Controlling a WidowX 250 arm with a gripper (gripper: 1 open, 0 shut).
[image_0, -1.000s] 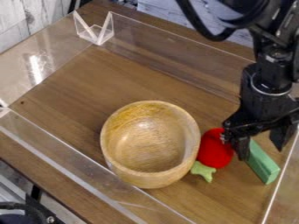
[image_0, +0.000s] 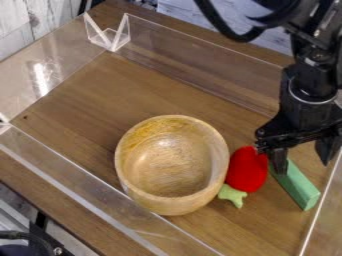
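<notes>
The black gripper (image_0: 299, 152) hangs open at the right, its fingers over the green block (image_0: 298, 188), which lies on the wooden table. A red round object (image_0: 246, 169) with a light green piece (image_0: 233, 195) sits just left of the block, below and left of the gripper. A wooden bowl (image_0: 168, 165) stands left of the red object, empty.
Clear plastic walls (image_0: 100, 200) border the table, with a small clear bracket (image_0: 107, 34) at the upper left. The wooden surface above and left of the bowl is free.
The gripper has risen slightly since a second ago, uncovering more of the green block. The objects on the table look unchanged.
</notes>
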